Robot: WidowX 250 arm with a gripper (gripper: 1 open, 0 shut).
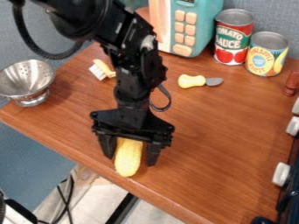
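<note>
My black gripper [129, 147] hangs low over the front left part of the wooden table, its two fingers on either side of a yellow corn cob [128, 163] lying near the table's front edge. Whether the fingers are closed on the cob cannot be told.
Behind stand a teal toy microwave [184, 24], a tomato can [232, 43] and another can [267, 57]. A small yellow-handled tool [193, 81] lies mid-table, a steel colander [24, 83] is at the left edge, and a dark appliance with white knobs lines the right. The right middle is clear.
</note>
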